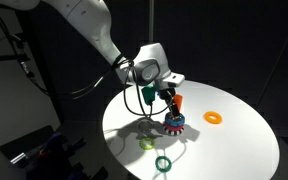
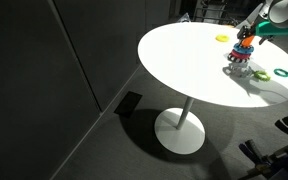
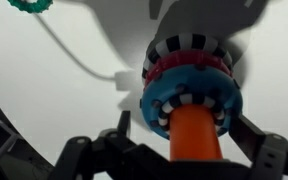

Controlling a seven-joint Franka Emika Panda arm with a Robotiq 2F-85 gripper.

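Observation:
A stacking toy (image 1: pixel 174 124) stands on the round white table, its rings piled around an orange post (image 3: pixel 193 135). From above, a blue ring (image 3: pixel 189 82) with dark dots shows near the top, with a red ring (image 3: pixel 191 61) and black-and-white striped bands beside it. My gripper is open over the stack, one finger on either side of the orange post. Whether a finger touches the post cannot be told.
Around the stack lie loose rings: an orange one (image 1: pixel 213 117) on the far side, a light green one (image 1: pixel 147 143) and a dark green one (image 1: pixel 163 164) on the near side. The right part of the white table (image 1: pixel 246 150) is bare except for the orange ring.

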